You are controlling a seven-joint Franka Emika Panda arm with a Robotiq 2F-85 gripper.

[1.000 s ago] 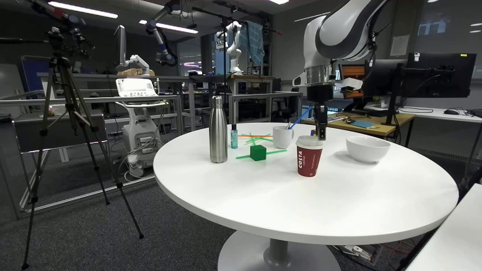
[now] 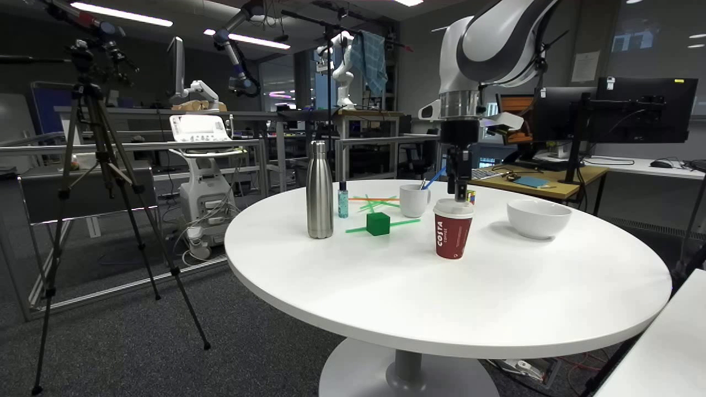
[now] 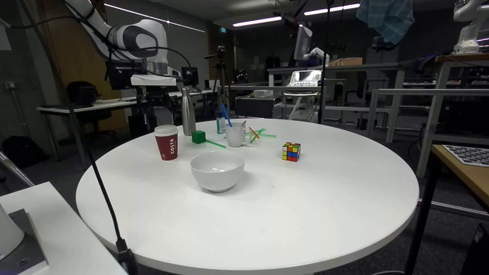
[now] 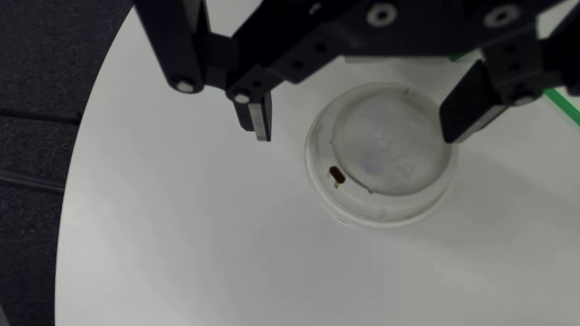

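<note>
A red Costa coffee cup (image 2: 453, 235) with a white lid stands upright on the round white table (image 2: 370, 291). Over the cup hangs my gripper (image 2: 461, 197), pointing down. In the wrist view the gripper is open, its two fingers well apart with nothing held. The cup's lid (image 4: 383, 152) shows below them, off-centre towards the right finger (image 4: 471, 103). The left finger (image 4: 259, 117) hangs over bare table. Whether a fingertip touches the lid I cannot tell. Exterior view 2 shows the whole cup (image 3: 167, 144) on the table's left side.
Close by are a white bowl (image 3: 218, 172), a green cube (image 2: 378, 224), a steel bottle (image 2: 319, 191), a small blue bottle (image 2: 342, 200) and a white mug (image 2: 414, 200). Green and orange sticks lie around the mug. A Rubik's cube (image 3: 291, 151) sits apart. The table's front is clear.
In exterior view 1 my gripper has shifted a little to the left and up, so it now stands more squarely over the cup. The cup has not moved.
</note>
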